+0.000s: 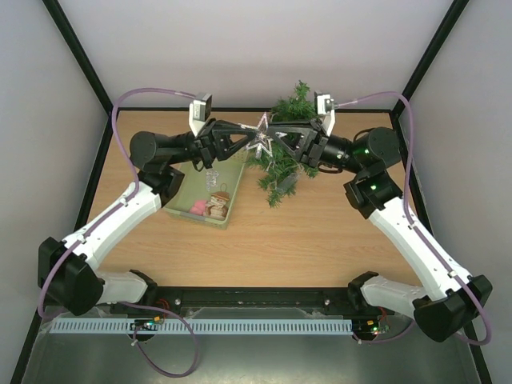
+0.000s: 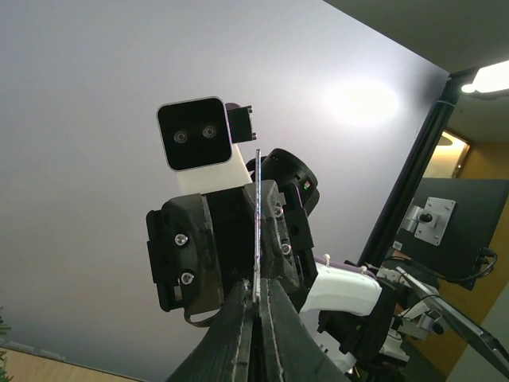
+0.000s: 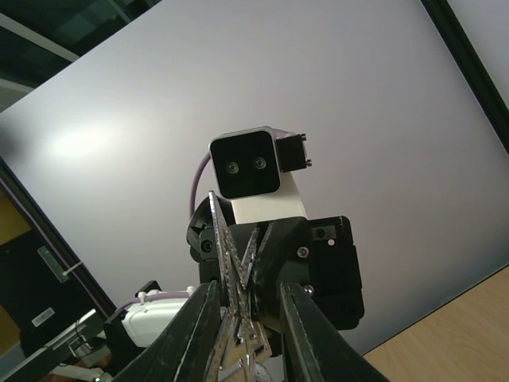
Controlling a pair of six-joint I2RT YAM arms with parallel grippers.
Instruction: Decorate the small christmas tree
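A silver star (image 1: 263, 141) is in the air between both grippers, above the small tree (image 1: 289, 107). My left gripper is shut on the star, which appears edge-on as a thin glittery strip in the left wrist view. My right gripper is part open around the star, its fingers on either side of the glittery points in the right wrist view; whether they touch it is unclear.
A pale green box (image 1: 184, 200) with a pink piece, a figurine (image 1: 217, 206) and other ornaments stands on the wooden table (image 1: 240, 256). The front of the table is clear. Walls and black frame posts surround it.
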